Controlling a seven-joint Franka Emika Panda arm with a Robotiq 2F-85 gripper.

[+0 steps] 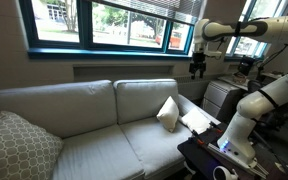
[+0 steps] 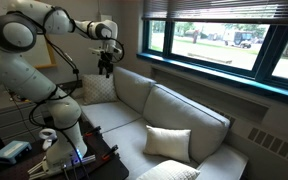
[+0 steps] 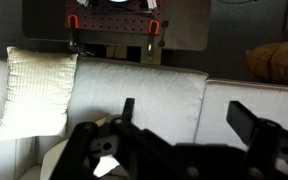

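Observation:
My gripper is open in the wrist view, its two dark fingers wide apart with nothing between them. It hangs high above the far arm end of the light grey couch in exterior view 1, where the gripper looks small and dark. From the other side, exterior view 2 has the gripper in the air above a pale pillow. Below it in the wrist view are the couch seat and a textured cream pillow at left.
A white pillow leans on the couch back. A patterned pillow lies at the near end. The arm's base stands on a dark table beside the couch. Windows line the wall behind. The middle of the seat is clear.

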